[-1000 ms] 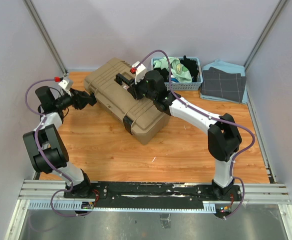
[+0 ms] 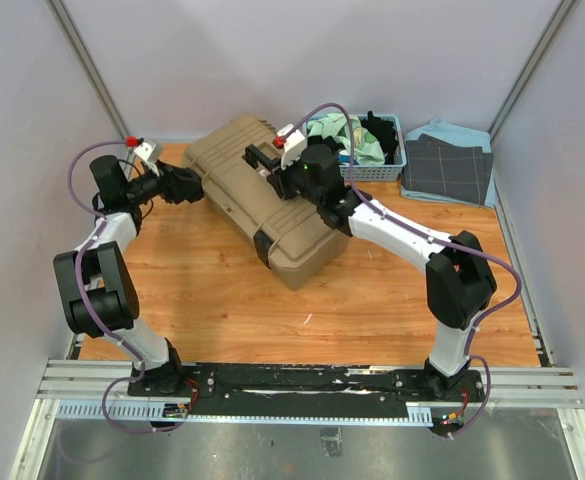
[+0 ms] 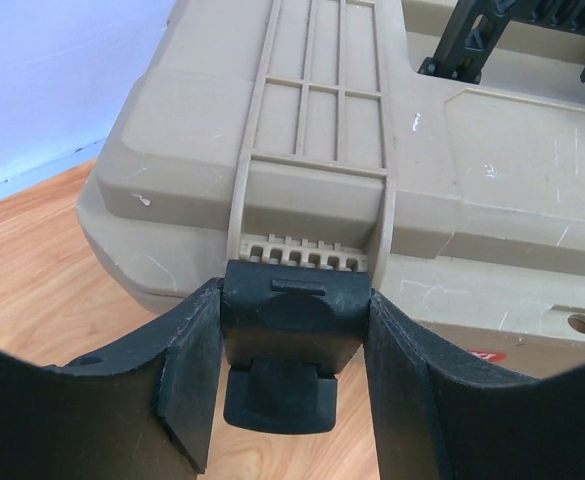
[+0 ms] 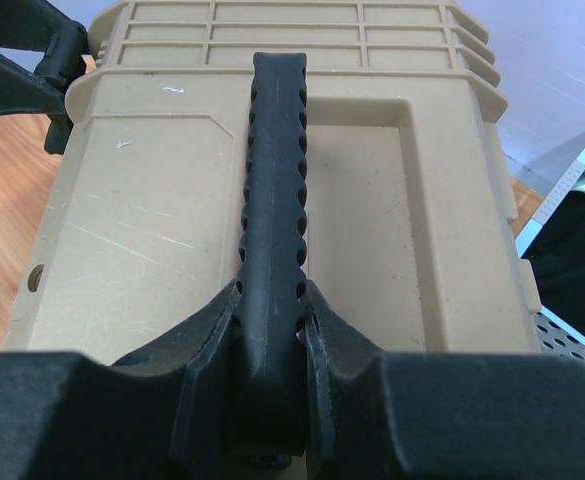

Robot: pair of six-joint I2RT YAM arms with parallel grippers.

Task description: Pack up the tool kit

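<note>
The tan tool case (image 2: 237, 175) stands shut at a slant on the wooden table. My right gripper (image 2: 279, 180) is shut on the black handle (image 4: 274, 180), which runs upright between its fingers in the right wrist view. At the case's left end, my left gripper has one finger on each side of a black latch (image 3: 294, 310). Its fingertips lie close against the latch's sides; whether they grip it I cannot tell. The latch's lower flap (image 3: 280, 398) hangs below. Another black latch (image 2: 262, 247) shows on the case's near side.
A grey-blue basket (image 2: 377, 173) of green and black cloths stands behind the case on the right. Folded dark cloth (image 2: 447, 168) lies on light blue cloth (image 2: 442, 131) at the back right. The table's front (image 2: 262, 335) is clear.
The case has shifted slightly to the right, along with my right gripper on its handle. My left gripper has moved right and a little up, staying at the case's left end.
</note>
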